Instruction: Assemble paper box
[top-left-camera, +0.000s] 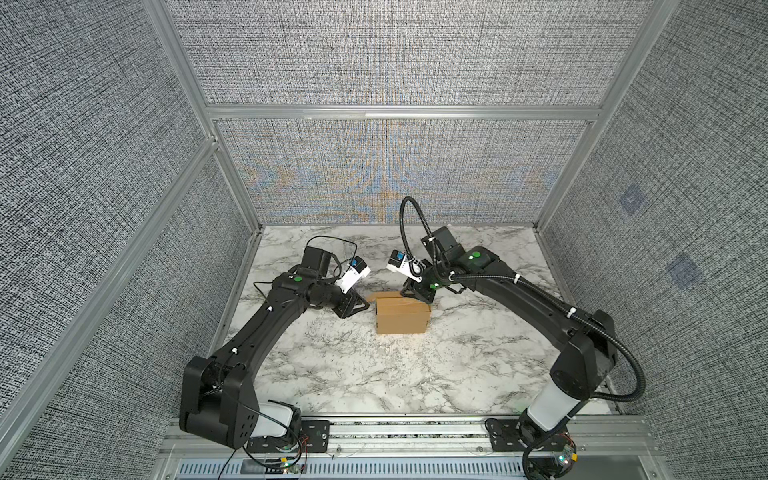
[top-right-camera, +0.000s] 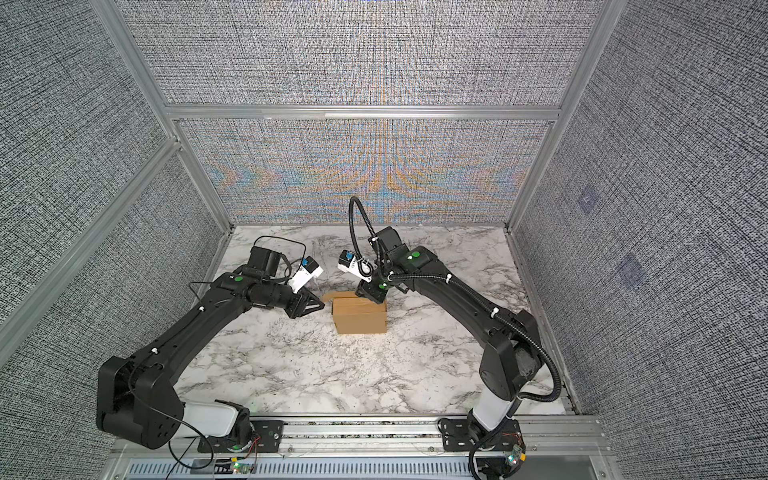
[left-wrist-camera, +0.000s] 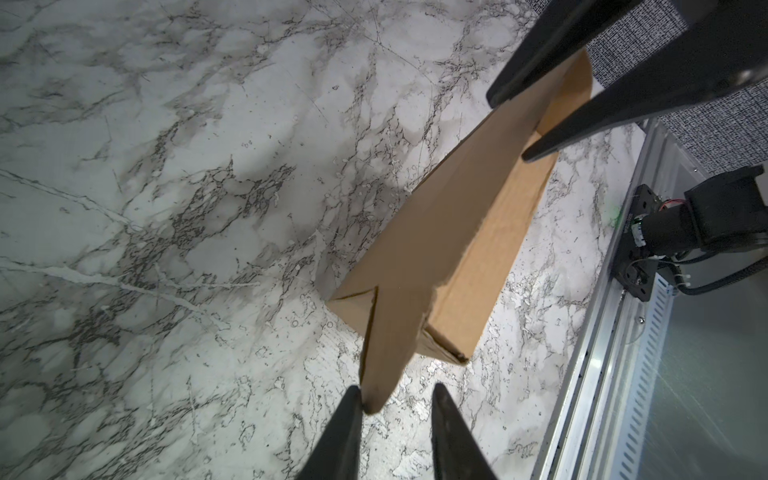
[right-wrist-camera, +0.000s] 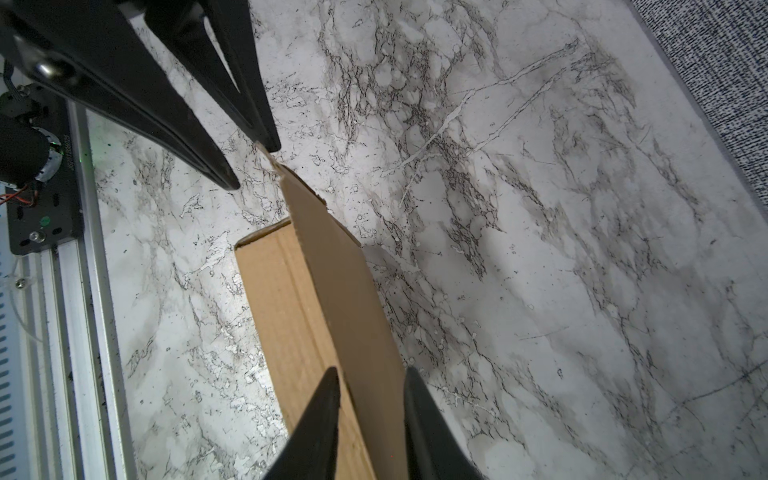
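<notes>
A brown cardboard box (top-left-camera: 401, 320) (top-right-camera: 359, 318) stands on the marble table with an upright flap along its rear edge. My left gripper (top-left-camera: 360, 308) is at the box's left end, fingers part open around the line of a small end tab (left-wrist-camera: 388, 360), which reaches to just short of or between the tips. My right gripper (top-right-camera: 369, 294) is over the box's right part, fingers apart on either side of the flap's edge as seen in its wrist view; whether they touch it is unclear.
Bare marble table (top-left-camera: 320, 360) surrounds the box. An aluminium rail (top-left-camera: 408, 425) runs along the front, and textured walls enclose the back and sides.
</notes>
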